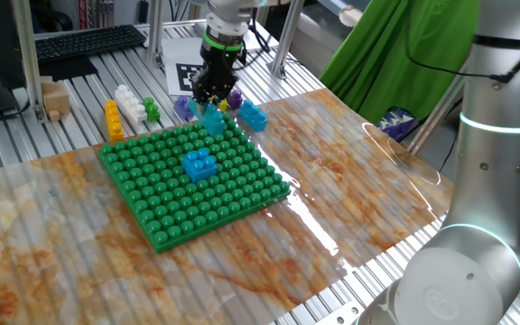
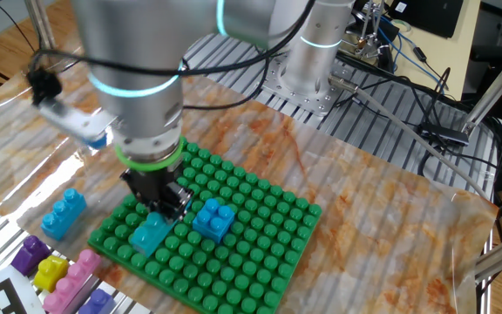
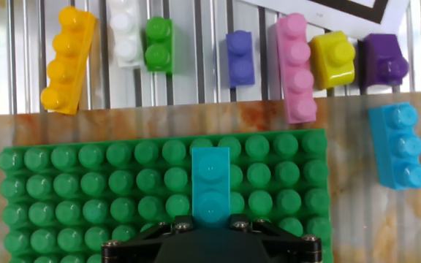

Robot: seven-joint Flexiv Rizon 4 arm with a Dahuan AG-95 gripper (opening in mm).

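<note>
My gripper is shut on a light-blue brick (image 3: 211, 179), whose studded length sticks out beyond the fingers. The green studded baseplate (image 1: 165, 236) lies on the marbled sheet. In exterior view 1 the held brick (image 1: 211, 120) is over the plate's far side; exterior view 2 shows the same brick (image 2: 150, 234) pointing at the plate's near-left edge. Whether it touches the studs I cannot tell. A blue square brick (image 1: 199, 166) sits on the plate near its middle, apart from the gripper.
Beyond the plate's far edge lie orange (image 3: 63, 62), white (image 3: 125, 33), green (image 3: 159, 45), violet (image 3: 240, 58), pink (image 3: 297, 69), yellow (image 3: 332, 60) and purple (image 3: 384, 62) bricks. Another blue brick (image 3: 398, 146) lies right of the plate. The marbled sheet (image 1: 350, 181) is mostly clear.
</note>
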